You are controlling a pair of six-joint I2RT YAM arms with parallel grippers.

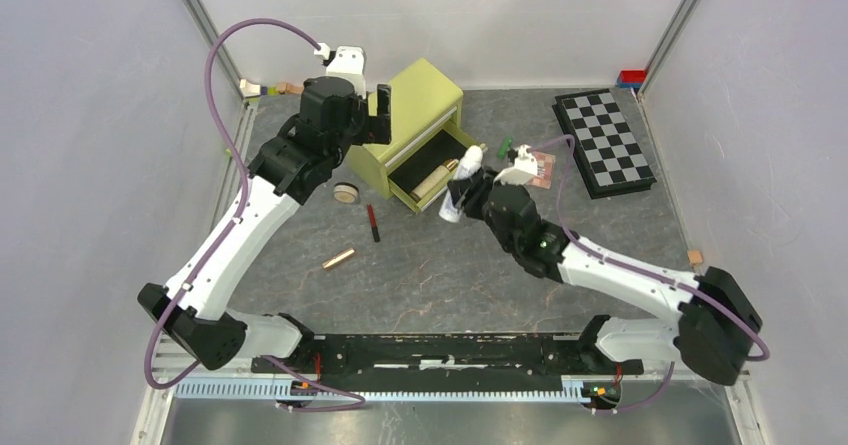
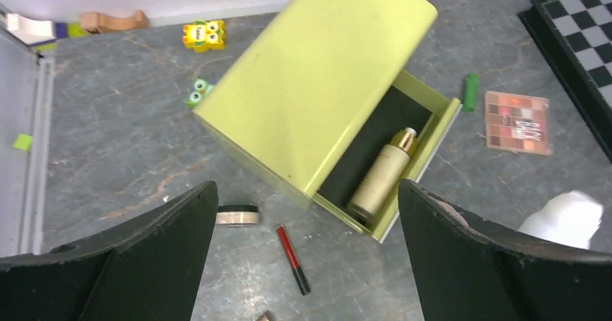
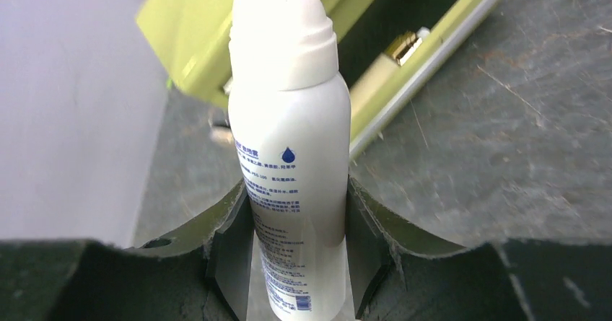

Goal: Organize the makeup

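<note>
A white spray bottle (image 3: 292, 148) with blue print hangs above the table, my right gripper shut around its lower body. In the top view that bottle (image 1: 460, 183) is just in front of the green box's pulled-out drawer (image 1: 480, 155). Inside the drawer lies a beige bottle (image 2: 382, 173) with a gold cap. My left gripper is open and empty, high over the table near the green box (image 2: 317, 76). On the table lie a red and black pen (image 2: 292, 260), a round jar (image 1: 346, 193) and a gold tube (image 1: 339, 259).
A palette (image 2: 517, 122) and a green tube (image 2: 470, 92) lie right of the drawer, with a checkerboard (image 1: 604, 142) beyond. Small toys (image 2: 204, 35) sit behind the green box. The table's front middle is bare.
</note>
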